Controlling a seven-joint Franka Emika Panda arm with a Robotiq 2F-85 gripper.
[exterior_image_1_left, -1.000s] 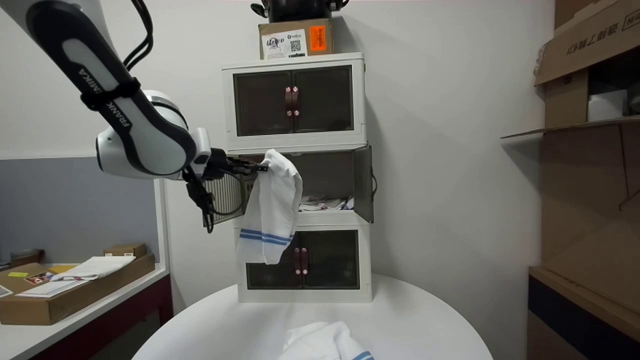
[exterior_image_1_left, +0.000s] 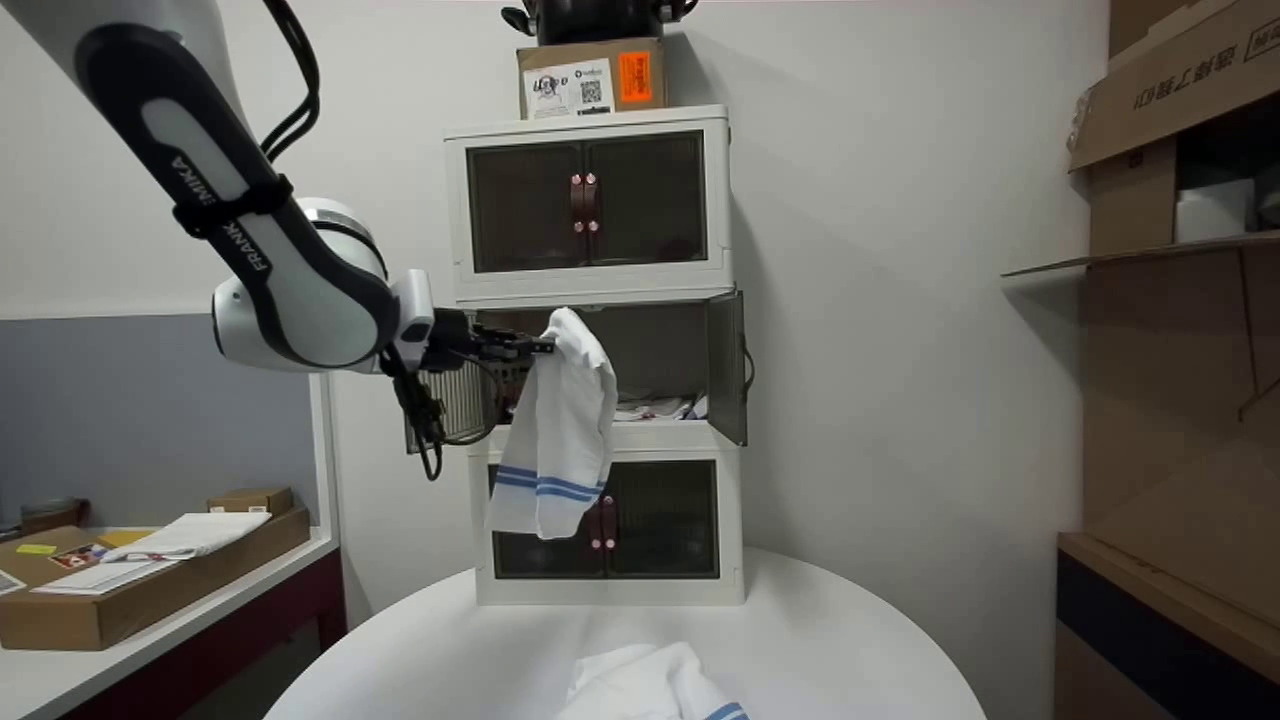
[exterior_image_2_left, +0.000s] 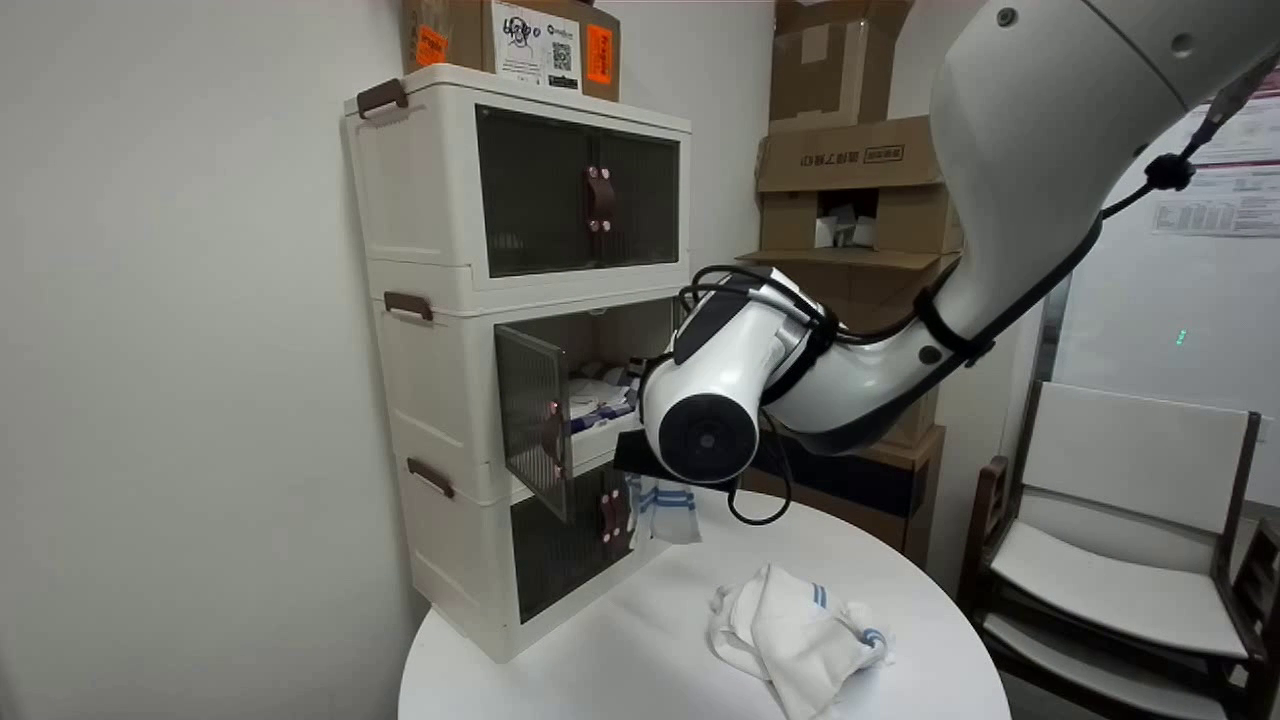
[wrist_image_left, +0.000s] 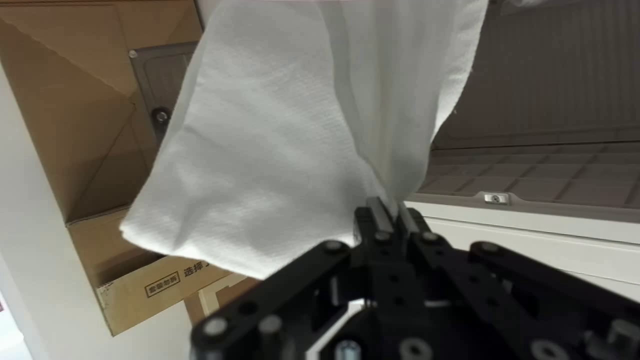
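Note:
A white towel with blue stripes (exterior_image_1_left: 561, 420) hangs from my gripper (exterior_image_1_left: 547, 346), in front of the middle cabinet compartment (exterior_image_1_left: 654, 330), whose two doors stand open. In the wrist view my gripper is shut on the towel (wrist_image_left: 258, 156), which spreads up and to the left from the fingertips. Exterior view 2 shows only its striped lower end (exterior_image_2_left: 666, 510) below the arm. Inside the compartment lie folded cloths (exterior_image_2_left: 597, 398). A second white towel (exterior_image_2_left: 792, 636) rests crumpled on the round white table (exterior_image_2_left: 576, 684).
The right-hand door (exterior_image_1_left: 727, 370) juts forward at the compartment's side, and the left-hand door (exterior_image_1_left: 453, 402) stands out below my wrist. The upper doors (exterior_image_1_left: 584, 202) and lower doors (exterior_image_1_left: 672, 522) are closed. Cardboard boxes (exterior_image_1_left: 1182, 396) stand far right. Table space between cabinet and loose towel is clear.
My gripper and the hanging towel have shifted slightly to the right and a little down in exterior view 1. The towel on the table has not moved.

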